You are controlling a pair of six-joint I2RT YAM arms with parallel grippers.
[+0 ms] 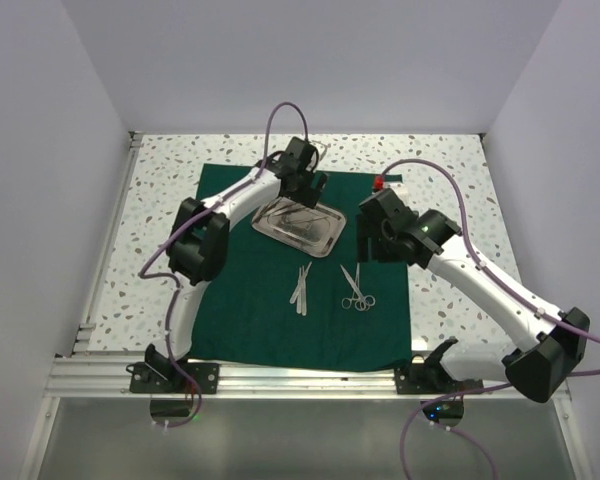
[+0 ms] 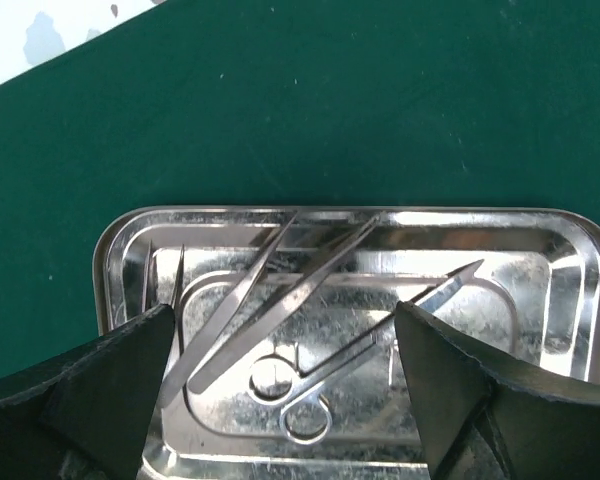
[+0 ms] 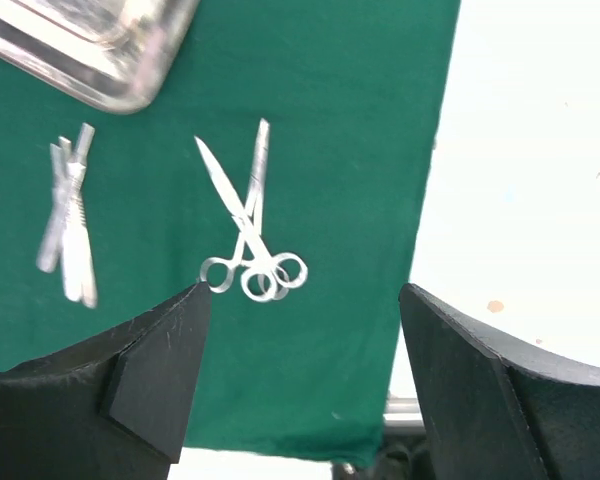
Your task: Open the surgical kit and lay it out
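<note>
A metal tray (image 1: 330, 247) lies tilted on the green cloth (image 1: 250, 320). Inside it, tweezers (image 2: 280, 308) rest against the rim beside scissors (image 2: 355, 352) and a few thin tools at the left. Over the tray hangs my left gripper, open, its fingers spread above the instruments with nothing held. To the right of the tray my right gripper stands open and empty above the cloth. Two scissor-like instruments (image 3: 245, 220) lie crossed on the cloth below it. Several slim handles (image 3: 72, 220) form a small bundle left of them.
The cloth's front half is mostly bare. Speckled table surface (image 1: 460, 210) shows clear at the right side. A metal rail (image 1: 300, 380) runs along the front edge, and grey walls stand at both sides.
</note>
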